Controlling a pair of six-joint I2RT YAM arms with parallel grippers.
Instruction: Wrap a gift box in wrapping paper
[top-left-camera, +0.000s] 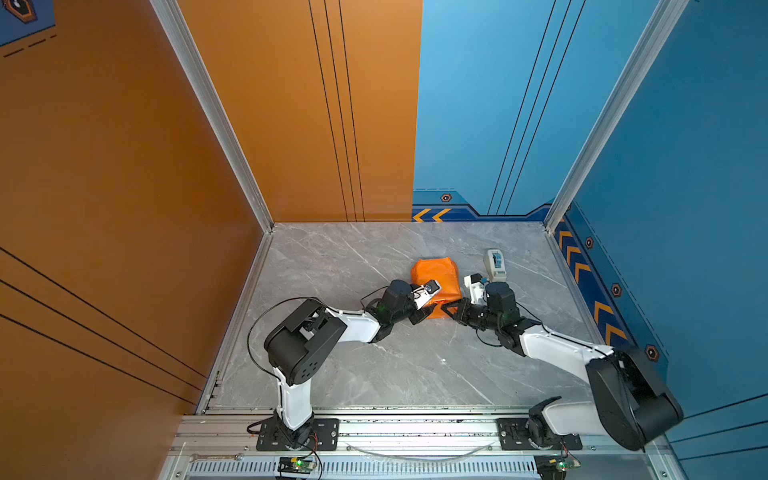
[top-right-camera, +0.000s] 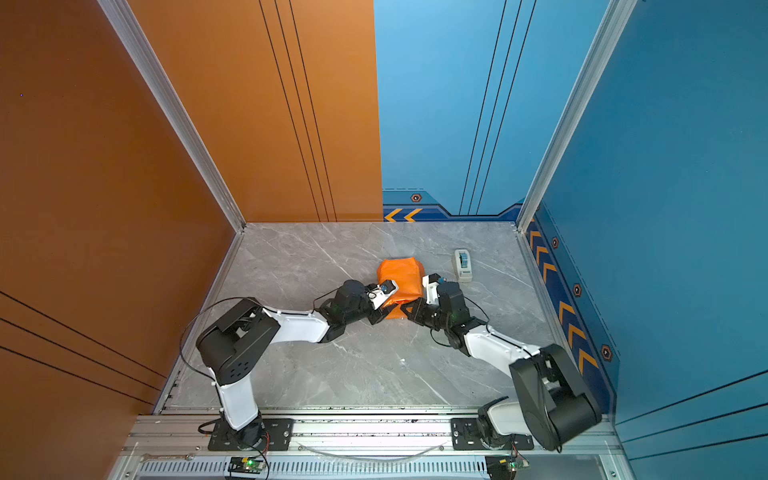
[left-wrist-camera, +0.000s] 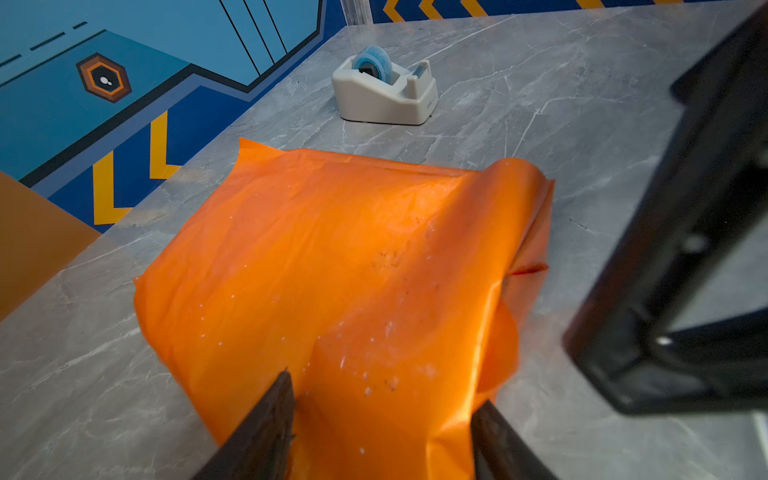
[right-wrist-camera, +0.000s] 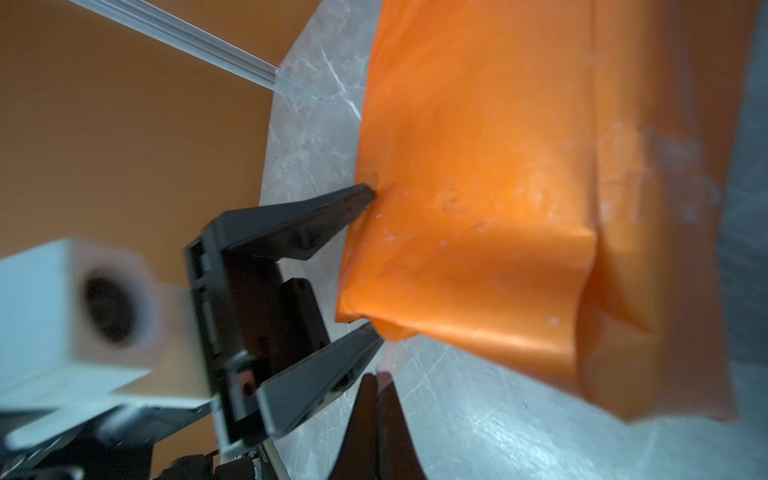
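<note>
The orange-wrapped box (top-left-camera: 434, 270) lies in the middle of the floor, its paper creased with folded flaps on the near side. My left gripper is at the near edge, its fingers part open either side of a raised orange flap. My right gripper (top-right-camera: 409, 310) is at the box's near right; in the right wrist view its dark fingertips are together at the bottom, shut, just below the paper's edge. In that view the left gripper's fingers (right-wrist-camera: 312, 220) straddle the paper's end.
A tape dispenser (left-wrist-camera: 384, 100) stands behind and to the right of the box. The grey floor (top-left-camera: 320, 256) is clear at the back left and in front.
</note>
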